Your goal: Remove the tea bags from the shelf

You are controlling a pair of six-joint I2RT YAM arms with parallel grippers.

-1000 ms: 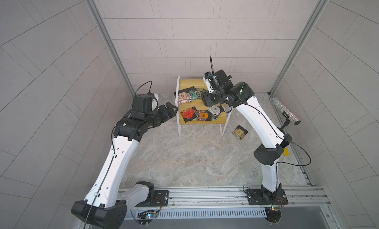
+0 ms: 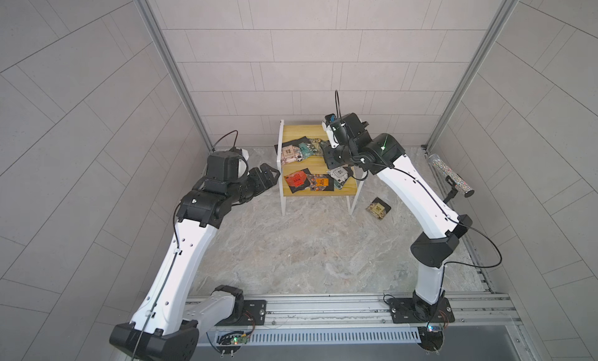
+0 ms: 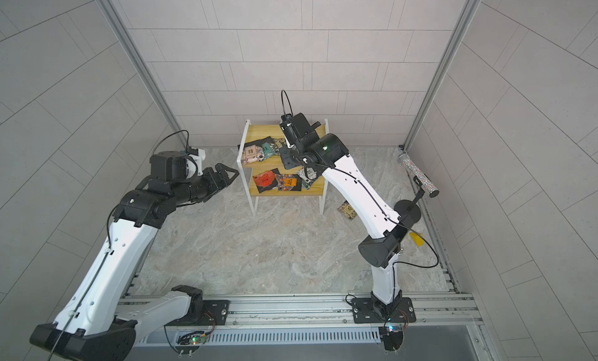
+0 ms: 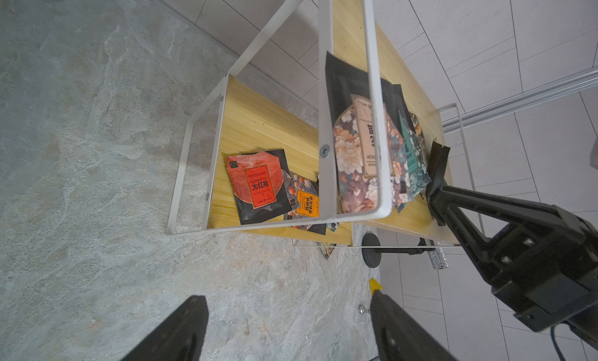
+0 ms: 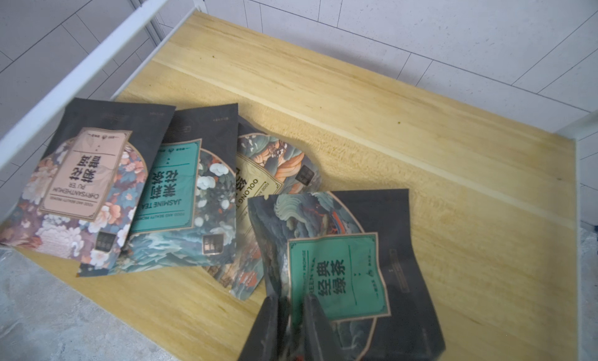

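My right gripper is at the green tea bag [image 5: 336, 267] on the upper shelf board [image 5: 398, 130], its fingers close together on that bag's edge; how firmly it grips is unclear. Chrysanthemum [image 5: 84, 174], jasmine [image 5: 165, 211] and oolong [image 5: 261, 174] bags overlap beside it. The lower shelf holds a red bag [image 4: 258, 186], an orange-label bag [image 2: 319, 182] and a pale bag [image 2: 338, 174]. My left gripper stands open outside the shelf's left side, with nothing between its fingers.
A tea bag [image 2: 378, 208] lies on the floor right of the shelf. A patterned cylinder on a stand [image 2: 451, 174] is at the right wall. The floor in front is clear. The shelf's white frame [image 4: 377, 111] borders both boards.
The right arm has shifted slightly to the right and its lower joints have moved outward. The left arm has moved very slightly. The bags on the lower shelf look unchanged.
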